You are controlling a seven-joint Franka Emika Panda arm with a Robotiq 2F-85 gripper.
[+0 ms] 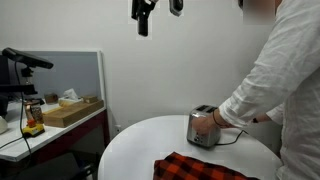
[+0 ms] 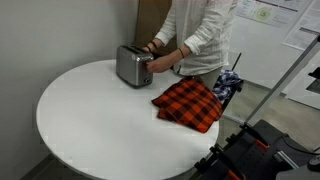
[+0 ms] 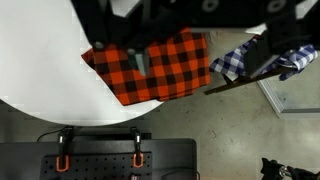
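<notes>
High above the table hangs my gripper [image 1: 159, 22], its two fingers well apart at the top edge of exterior view 1 and nothing seen between them. A red and black checked cloth [image 2: 190, 103] lies loosely spread on the white round table [image 2: 105, 120], partly over its edge. Behind the cloth stands a silver toaster [image 1: 203, 126], upright on the table. A person [image 2: 200, 40] in a white shirt has both hands at the toaster. From above, the wrist view shows the cloth [image 3: 160, 72], partly covered by dark, blurred gripper parts.
The person's body blocks the table's right side. A power cord [image 1: 231, 140] runs from the toaster. A side table [image 1: 50, 130] with small items stands at the left. Much of the white table is clear.
</notes>
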